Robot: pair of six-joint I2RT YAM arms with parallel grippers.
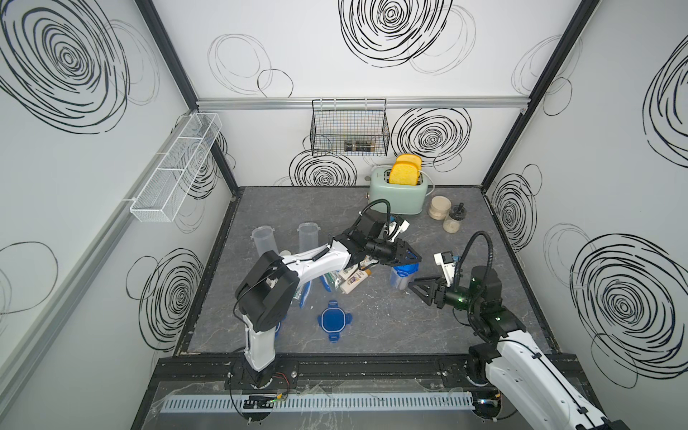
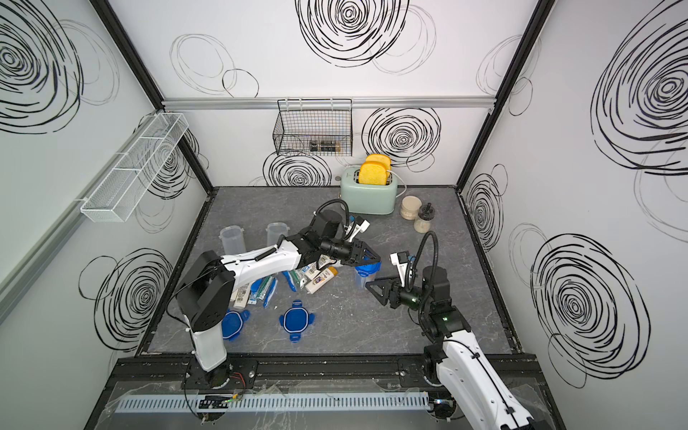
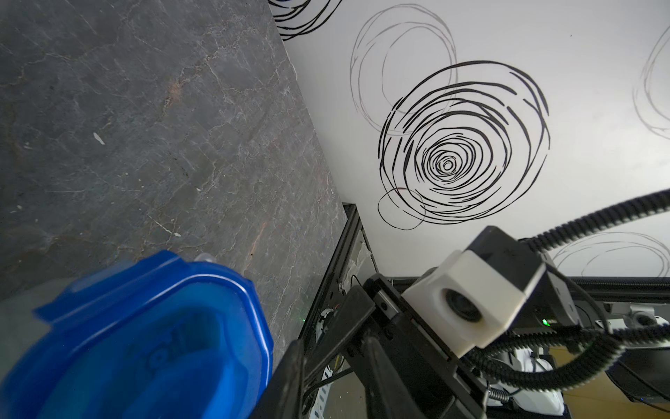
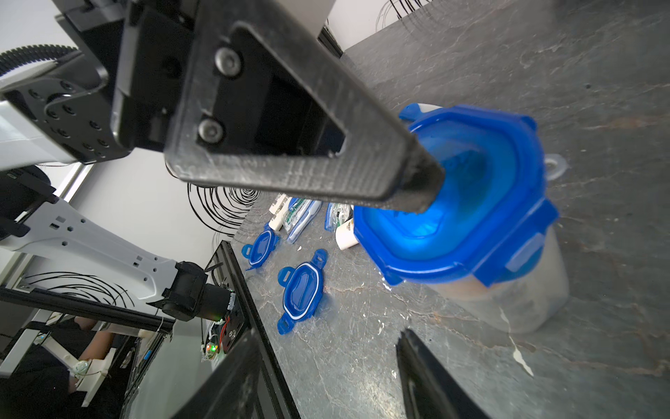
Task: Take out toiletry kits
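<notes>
A blue-lidded clear container (image 4: 453,202) stands upright right of center on the table. My left gripper (image 1: 407,255) is over its lid; in the right wrist view a finger overlaps the lid, though contact is unclear. Just right of the container is my right gripper (image 1: 417,288), its hold hard to make out. Toiletry items (image 2: 319,279), tubes and bagged brushes, lie loose left of the container. Two clear empty containers (image 1: 263,236) (image 1: 308,233) stand behind them, and two detached blue lids (image 2: 295,320) (image 2: 230,324) lie near the front.
A toaster (image 1: 397,200) with yellow slices, a cream jar (image 1: 439,208) and a dark-topped bottle (image 1: 451,223) stand at the back right. A black wire basket (image 1: 349,129) and white rack (image 1: 161,193) hang on the walls. The right front of the table is clear.
</notes>
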